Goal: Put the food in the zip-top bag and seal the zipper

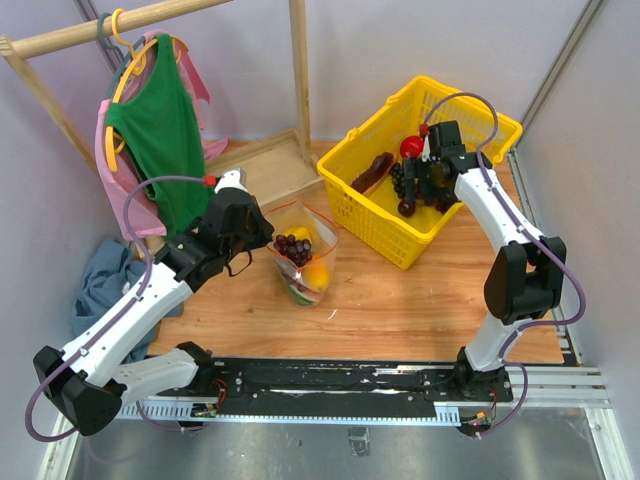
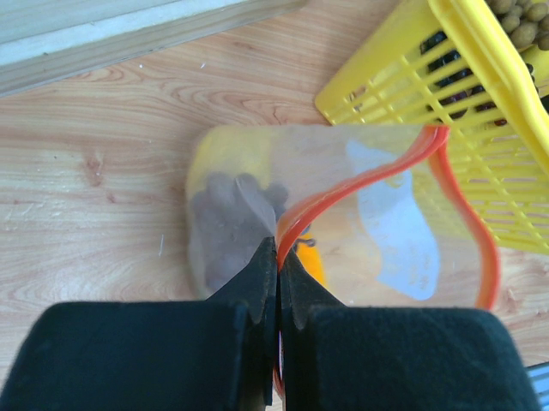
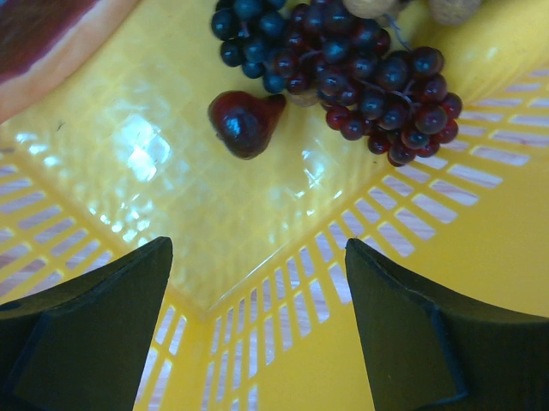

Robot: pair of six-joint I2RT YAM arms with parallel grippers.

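The clear zip top bag (image 1: 318, 262) stands on the table with its mouth spread; dark red grapes (image 1: 292, 250), a yellow piece (image 1: 299, 233) and an orange-yellow piece (image 1: 316, 274) are inside. My left gripper is shut on the bag's red-edged rim (image 2: 360, 184). Inside the yellow basket (image 1: 380, 232), my right gripper is open, nothing between its fingers. Ahead of them on the basket floor lie a dark red-brown fruit (image 3: 246, 124), dark grapes (image 3: 393, 103) and part of a long brown-red item (image 3: 60, 51).
A red round item (image 1: 411, 146) lies deeper in the basket, whose slatted wall (image 3: 257, 325) is close to my right fingers. Clothes hang on a wooden rack (image 1: 150, 15) at the back left, with a blue cloth (image 1: 105, 285) below. The front table is clear.
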